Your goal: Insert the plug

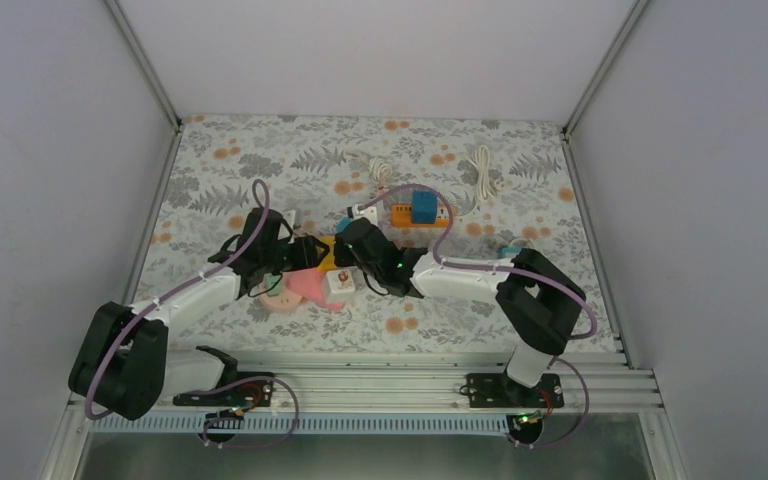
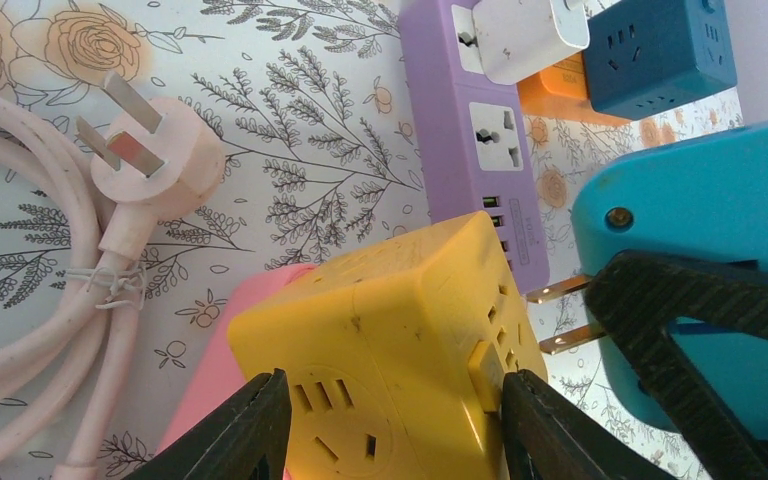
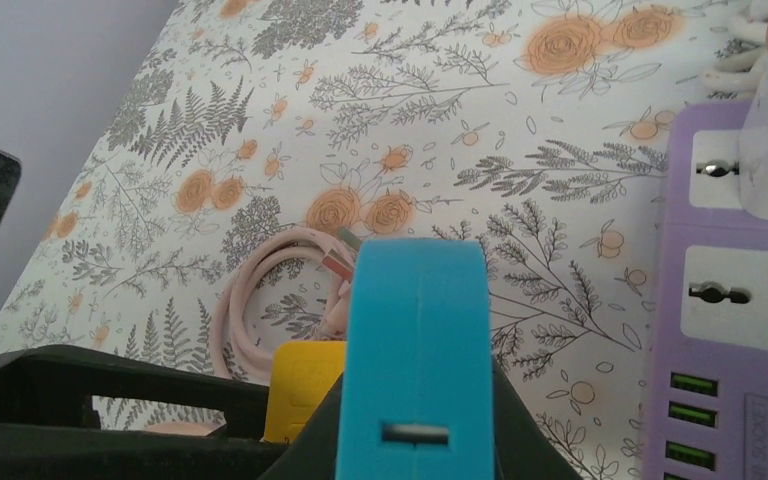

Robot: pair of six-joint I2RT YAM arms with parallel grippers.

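Note:
In the left wrist view, my left gripper is shut on a yellow socket block [image 2: 380, 320], whose slotted face points right. My right gripper is shut on a cyan plug [image 2: 690, 200]. The plug's two metal prongs [image 2: 565, 337] point left toward the yellow block's slots, close to them; from this angle I cannot tell whether they touch. In the right wrist view the cyan plug [image 3: 415, 340] hides part of the yellow block [image 3: 300, 390]. In the top view both grippers meet near the table's middle.
A purple power strip [image 2: 440, 110] with a white adapter [image 2: 525, 35] lies behind, beside an orange strip [image 1: 405, 215] with a blue cube [image 1: 424, 207]. A coiled pink cable [image 2: 70, 300] with a plug lies left. Pink items [image 1: 305, 285] sit below the grippers.

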